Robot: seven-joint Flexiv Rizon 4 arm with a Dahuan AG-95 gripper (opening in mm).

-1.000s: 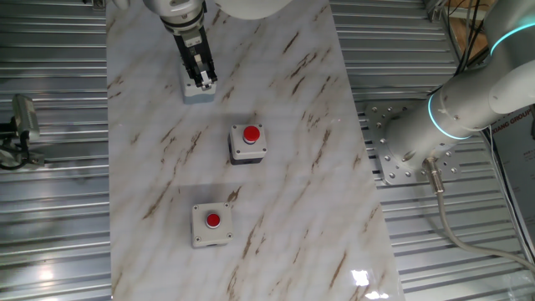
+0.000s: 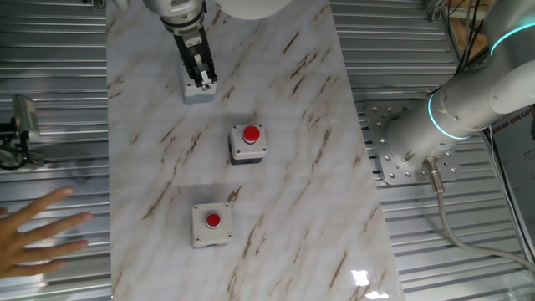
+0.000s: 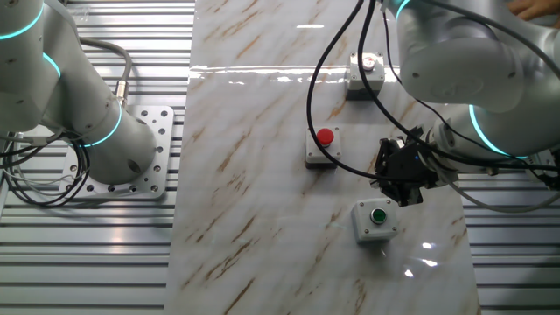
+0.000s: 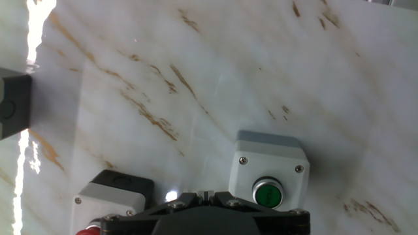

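A light grey box with a green button point(image 3: 378, 215) stands on the marble-patterned table. My gripper point(image 2: 205, 82) hangs over this box, partly hiding it in exterior view 1; the button is hidden there. In the wrist view the green button point(image 4: 268, 194) shows just above the right part of the gripper, whose black fingers meet with nothing visible between them. One box with a red button point(image 2: 252, 134) sits mid-table, and its corner appears at the wrist view's lower left. Another box with a smaller red button point(image 2: 214, 221) is farther from the gripper.
A person's hand point(image 2: 42, 234) reaches in beside the table's left edge. Black cables point(image 3: 311, 96) loop across exterior view 2, in front of the boxes. The right part of the tabletop point(image 2: 309, 184) is bare.
A person's hand came into exterior view 1 from the left. The arm and the button boxes look unmoved.
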